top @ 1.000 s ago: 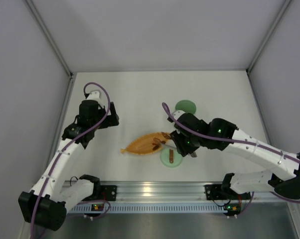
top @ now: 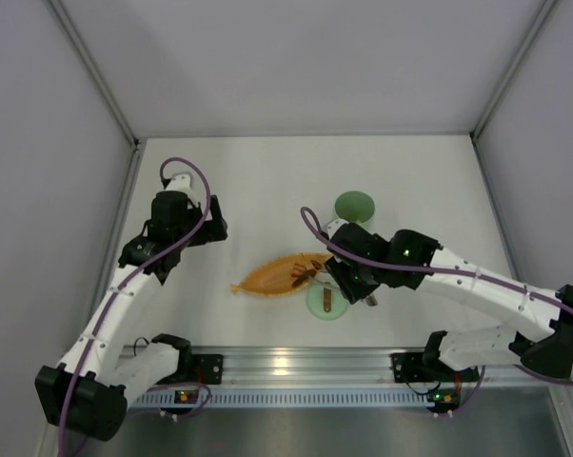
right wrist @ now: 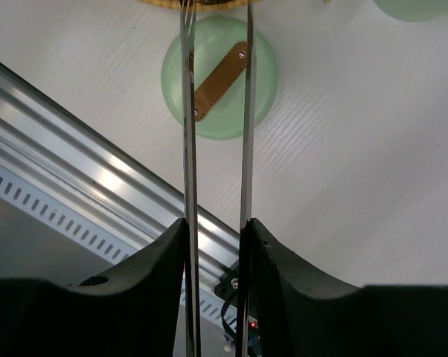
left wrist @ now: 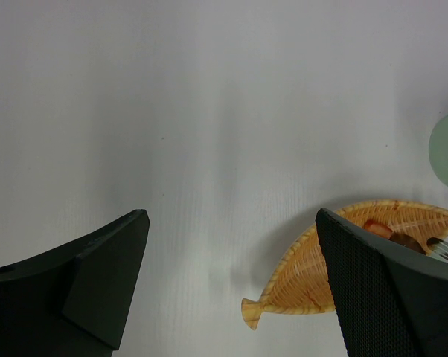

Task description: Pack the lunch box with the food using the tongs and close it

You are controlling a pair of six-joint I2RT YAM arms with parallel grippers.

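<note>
My right gripper is shut on long metal tongs (right wrist: 189, 149), their two arms standing apart between its fingers. One tong tip is fork-shaped; the other looks like a spoon. Those tips reach into a woven boat-shaped basket (top: 266, 277). Brown food pieces (top: 300, 276) lie at its right end, partly hidden by the tongs. A pale green round lid (right wrist: 228, 126) with a brown strap lies flat beside the basket. Farther back stands a green bowl (top: 354, 206). Above the table's left side, my left gripper is open, with nothing between its fingers.
The white table (top: 248, 190) is bare across its back. A metal rail (top: 296, 357) runs along the front edge, close to the lid. Purple cables (top: 429, 267) loop over both arms.
My right wrist has shifted and tilted slightly left and toward the front, tongs still in the gripper. The left arm, basket, lid and bowl look unmoved.
</note>
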